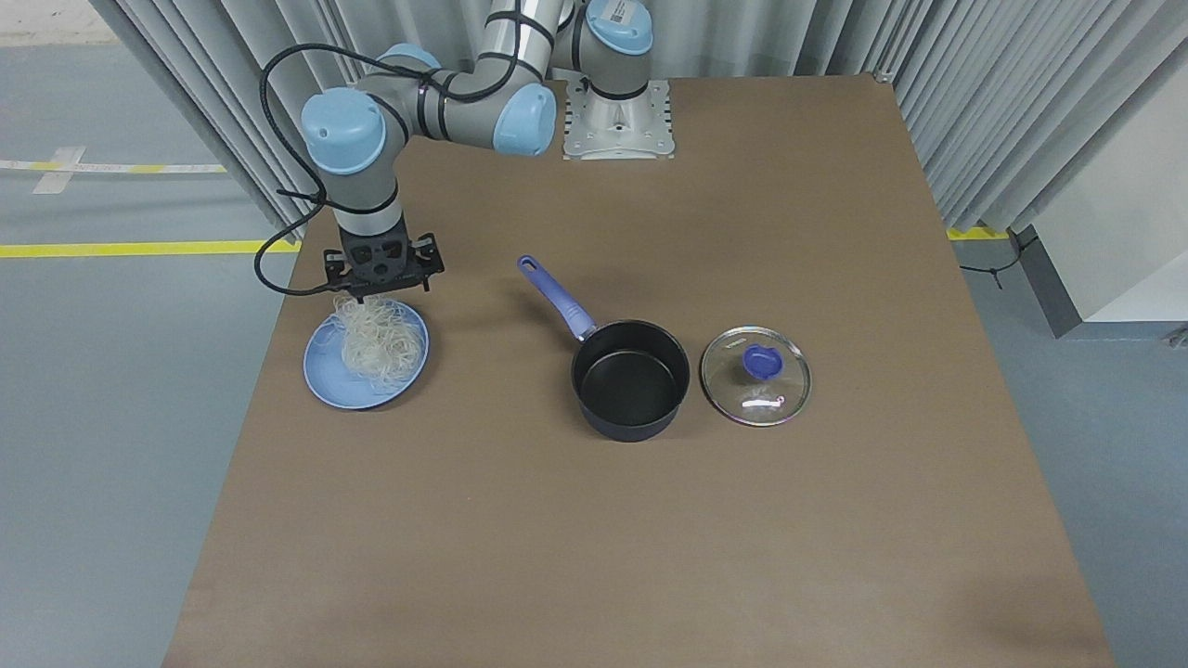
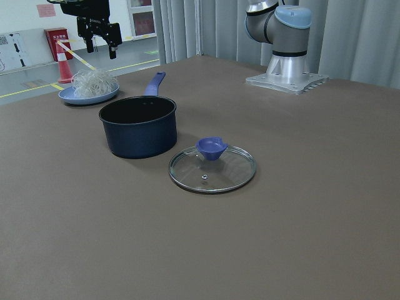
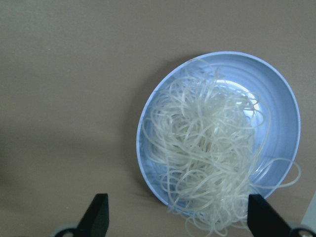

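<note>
A pile of thin white noodles (image 3: 202,143) lies on a blue plate (image 1: 320,377) at the table's left. My gripper (image 2: 102,51) hangs above and just behind the plate, its fingers apart with nothing between them. In the wrist view the two fingertips flank the lower part of the view, with the noodles below. To the right of the plate a dark pot (image 1: 607,414) with a blue handle (image 1: 557,295) stands empty. Beside it lies a glass lid (image 1: 737,395) with a blue knob (image 1: 763,358).
The brown table (image 1: 624,534) is clear in front and to the right of these things. My arm's base plate (image 1: 618,145) is at the back edge. The table's left edge runs close beside the plate.
</note>
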